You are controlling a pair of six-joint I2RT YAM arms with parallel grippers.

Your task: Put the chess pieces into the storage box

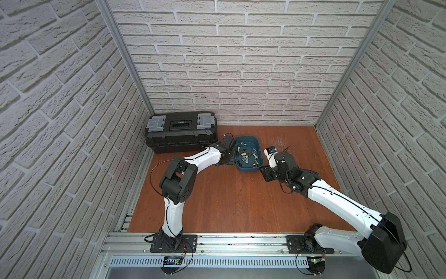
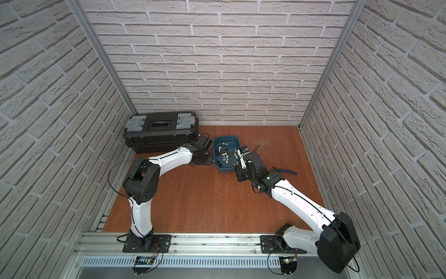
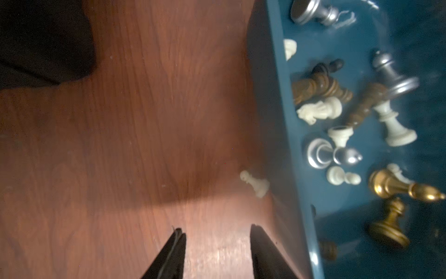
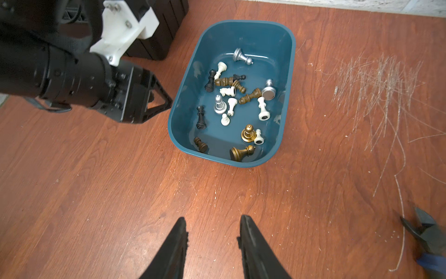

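Note:
A white chess pawn [image 3: 255, 183] lies on its side on the table, close against the outer left wall of the blue storage box [image 3: 278, 116]. Above the table beside that wall, my left gripper is open with nothing between its fingers; the pawn shows a little ahead of the fingertips. Inside the box rest several white, silver, gold, brown and black chess pieces, among them a white knight [image 3: 320, 110] and a gold piece [image 4: 242, 152]. To the right of the box, my right gripper is open and empty over bare wood.
A black toolbox [image 1: 180, 132] stands at the back left, behind the left arm. Thin strands [image 4: 381, 93] and blue-handled cutters [image 4: 429, 237] lie right of the box. The wooden table's [image 1: 223, 204] front area is clear.

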